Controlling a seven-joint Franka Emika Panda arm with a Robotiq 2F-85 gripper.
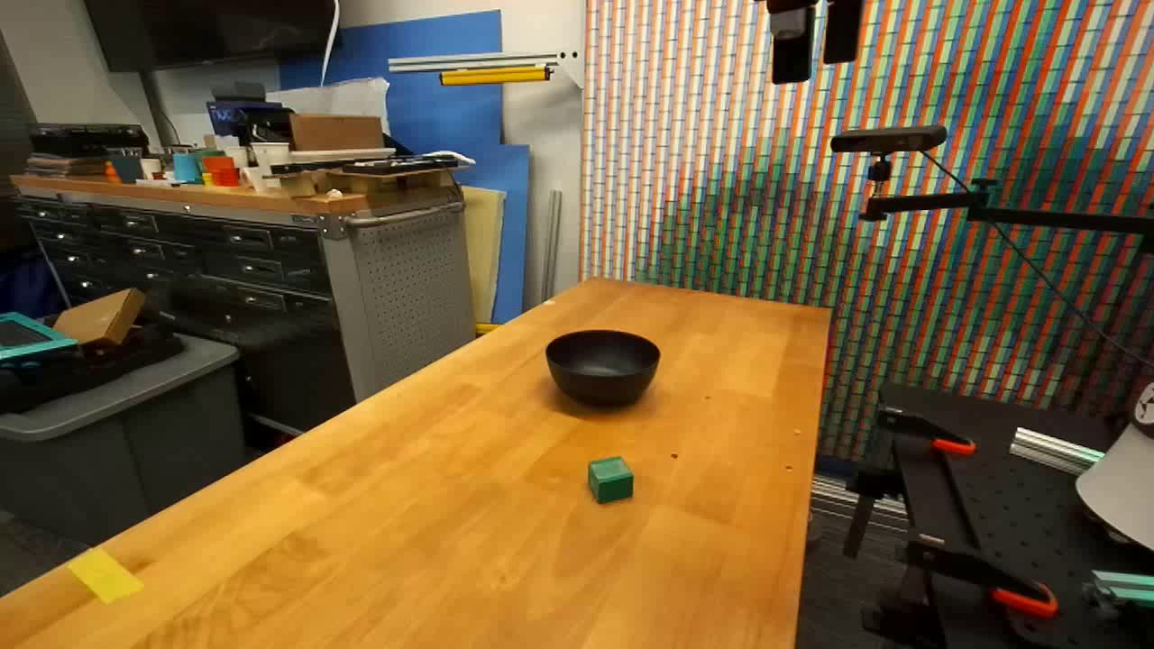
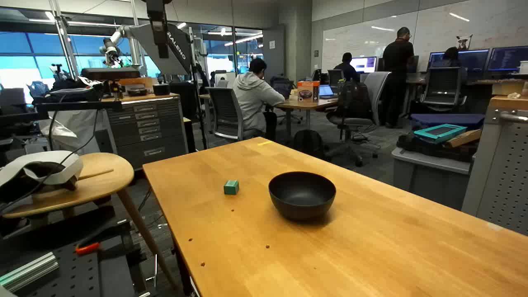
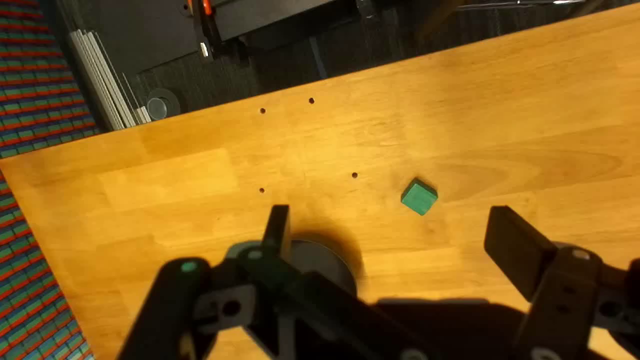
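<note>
A small green block sits on the wooden table, apart from a black bowl. In the second exterior view the block lies to the left of the bowl, whose visible inside looks empty. High above the table, my gripper is open, its two fingers wide apart with nothing between them. From the wrist, the green block shows beyond the gap between the fingertips, far below. The gripper's left side partly hides the bowl. Only the fingers enter the top of the first exterior view.
Around the block and bowl, the wooden table is clear. Yellow tape marks one edge. Beyond the right edge stands a black bench with clamps; a camera on an arm is mounted at the right.
</note>
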